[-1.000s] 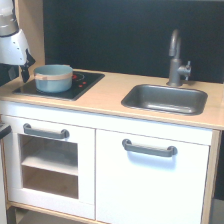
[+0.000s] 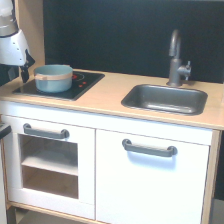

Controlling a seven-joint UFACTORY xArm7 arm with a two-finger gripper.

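Note:
A white robot arm with a dark gripper (image 2: 22, 70) hangs at the top left, just left of a blue-grey pot (image 2: 53, 79). Whether the gripper is open or shut is too small to tell. The pot has a pinkish band and sits on the black hob (image 2: 87, 83) at the left of the toy kitchen's wooden worktop (image 2: 116, 89).
A steel sink (image 2: 165, 98) with a tall tap (image 2: 176, 62) is on the right. Below are a left door (image 2: 54, 132) with a window and a plain white right door (image 2: 150, 180). A dark backboard (image 2: 115, 35) stands behind. The worktop between hob and sink is clear.

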